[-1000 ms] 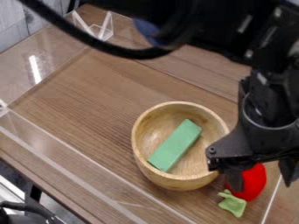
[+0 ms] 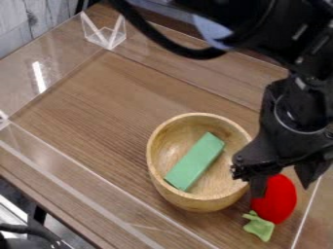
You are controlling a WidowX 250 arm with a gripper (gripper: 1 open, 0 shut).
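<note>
My black gripper (image 2: 276, 167) stands open over a red object (image 2: 275, 202) with a small green top (image 2: 258, 227), at the lower right on the wooden table. Beside it, to the left, a wooden bowl (image 2: 176, 131) holds a green block (image 2: 197, 160).
The wooden table (image 2: 92, 117) is clear across its left and middle. A clear plastic item (image 2: 105, 29) sits at the upper left. The arm fills much of the upper right and hides what lies behind it.
The gripper has moved upward in the view, uncovering more of the red object. The bowl and green block have not moved.
</note>
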